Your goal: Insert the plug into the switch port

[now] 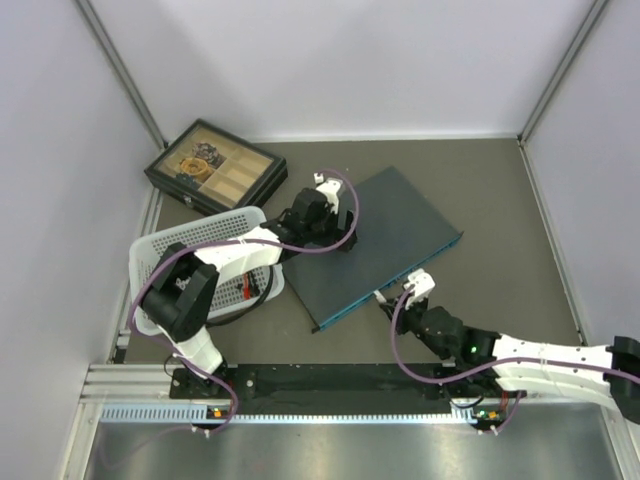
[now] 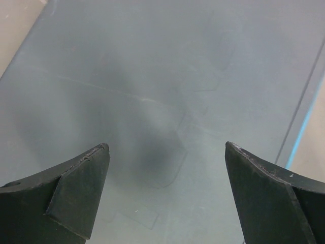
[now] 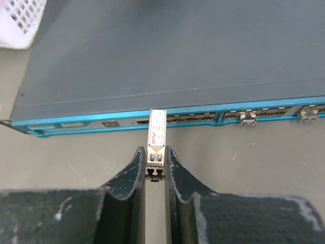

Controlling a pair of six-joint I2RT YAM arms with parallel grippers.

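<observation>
The dark switch (image 1: 380, 230) lies diagonally on the table, its blue port face (image 3: 189, 117) toward the lower right in the top view. My right gripper is shut on a silver plug (image 3: 156, 132), which points at the port face and overlaps it in the right wrist view; whether it touches cannot be told. Two similar metal modules (image 3: 248, 118) sit in ports to the right. My left gripper (image 1: 343, 228) hangs open over the switch top, with nothing between its fingers in the left wrist view.
A white basket (image 1: 145, 260) with tools stands left of the switch. A compartmented case (image 1: 230, 175) sits at the back left. The table right of the switch is clear; walls bound the back and sides.
</observation>
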